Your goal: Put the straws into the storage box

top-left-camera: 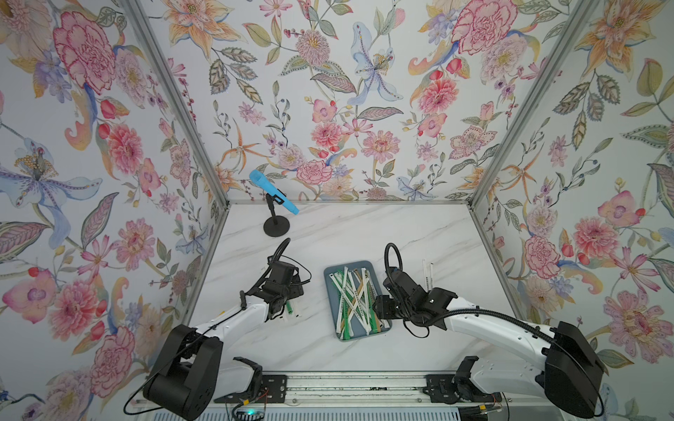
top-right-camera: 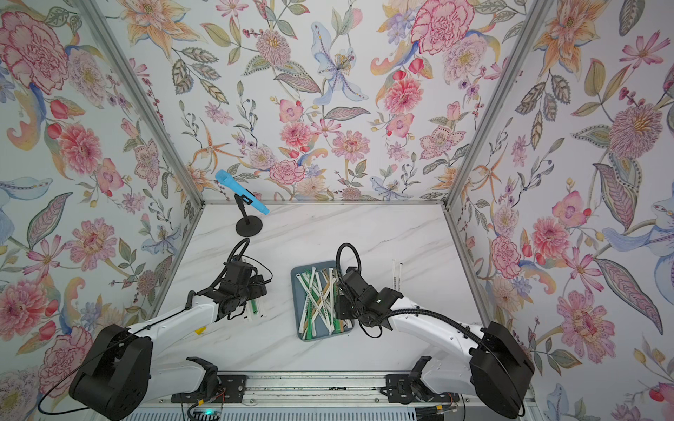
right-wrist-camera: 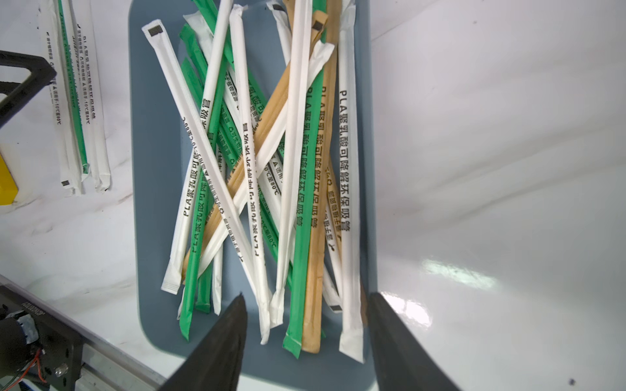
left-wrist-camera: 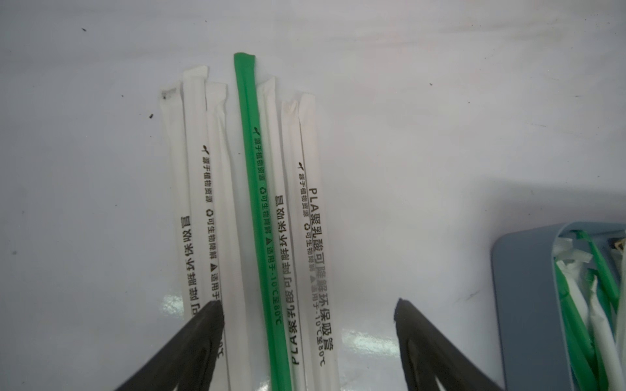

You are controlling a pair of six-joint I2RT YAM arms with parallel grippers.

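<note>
A blue-grey storage box [top-left-camera: 330, 301] [top-right-camera: 299, 301] [left-wrist-camera: 528, 306] [right-wrist-camera: 156, 260] holds white, green and brown wrapped straws. Left of it lies a row of straws, white [left-wrist-camera: 313, 247] with one green [left-wrist-camera: 264, 228] among them. My left gripper [top-left-camera: 284, 287] hangs over this row, fingers apart with straws beneath between them. My right gripper [top-left-camera: 386, 308] is open above the box's near right part, with nothing visibly held.
A blue microphone [top-left-camera: 273, 189] on a black stand [top-left-camera: 276, 226] is at the back left. A few more straws [top-left-camera: 428, 273] lie right of the box. A yellow object [right-wrist-camera: 6, 179] is at the left. The back middle is clear.
</note>
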